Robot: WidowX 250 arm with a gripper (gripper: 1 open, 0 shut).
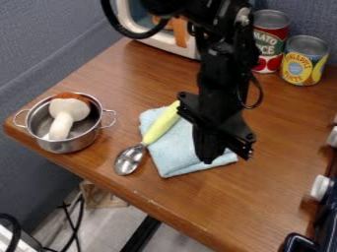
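My black gripper is low over the light blue cloth in the middle of the table; whether its fingers are open or shut is hard to tell. A yellow-handled spoon lies on the cloth's left edge, left of my gripper. A steel pot at the left holds a white object with a reddish-brown top.
A red-labelled can and a yellow can stand at the back right, beside a white appliance. A dark appliance with white knobs lines the right edge. The front of the wooden table is clear.
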